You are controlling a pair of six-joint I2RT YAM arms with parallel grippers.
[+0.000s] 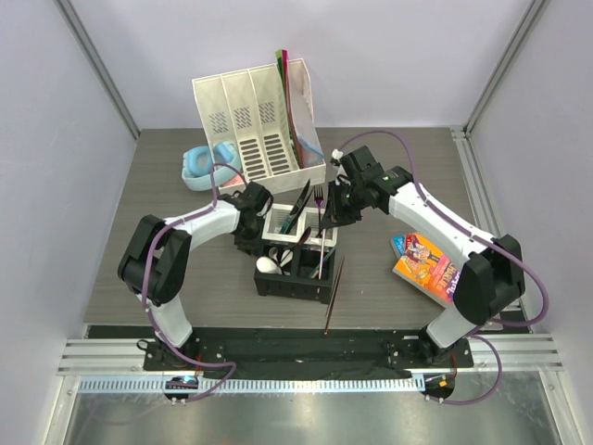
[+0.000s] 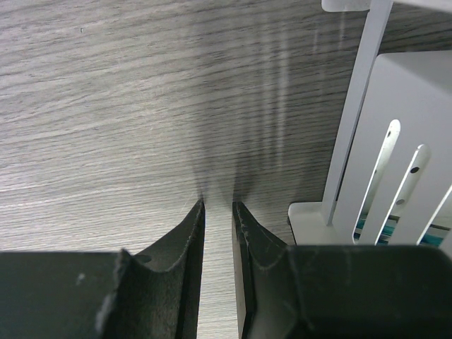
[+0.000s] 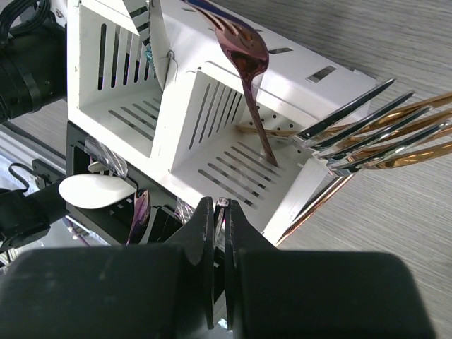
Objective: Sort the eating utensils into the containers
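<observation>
A white two-compartment container (image 3: 152, 152) stands behind a black container (image 1: 295, 287). A purple fork (image 3: 247, 56) stands upright in one white compartment, and dark utensils (image 1: 298, 206) lean in the other. My right gripper is shut on a thin, shiny utensil, its tip showing between the fingers; what kind it is I cannot tell. In the top view a thin, pale stick (image 1: 321, 260) stands in the black container below this gripper. My left gripper is slightly open beside the containers, nothing between its fingertips and bare table beneath.
Thin sticks (image 1: 334, 292) lie along the black container's right side. A white spoon (image 3: 95, 191) rests in its left part. Behind stand a large cream rack (image 1: 246, 120) and a pair of light-blue headphones. Books (image 1: 431, 269) lie at the right. Table to the left is free.
</observation>
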